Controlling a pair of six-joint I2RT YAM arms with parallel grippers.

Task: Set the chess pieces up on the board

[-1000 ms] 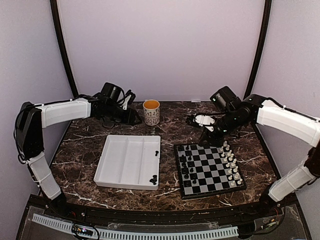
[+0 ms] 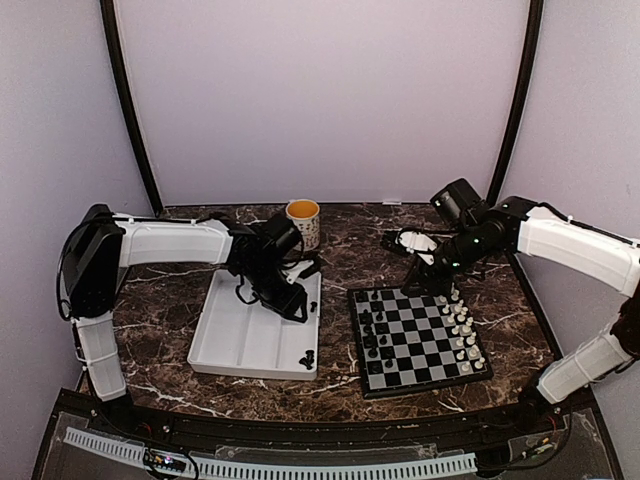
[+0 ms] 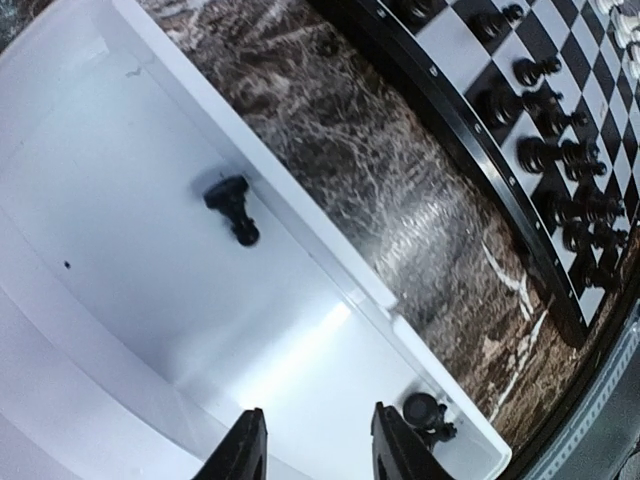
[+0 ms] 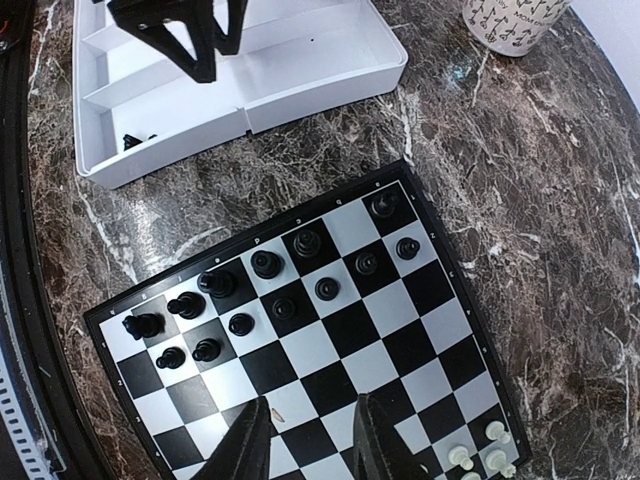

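The chequered board lies right of centre, black pieces in two rows along its left side and white pieces along its right. In the white tray, a lone black piece lies on its side near the right wall. More black pieces lie together in the front right corner. My left gripper hangs over the tray, its fingers parted and empty, with the lone piece ahead of it. Above the board my right gripper is open, nothing between its fingers.
A patterned cup with an orange inside stands behind the tray. A strip of bare marble table separates tray from board. In the black back row, one empty square shows next to the piece in the far corner.
The right arm has shifted slightly right. The pieces have not visibly moved.
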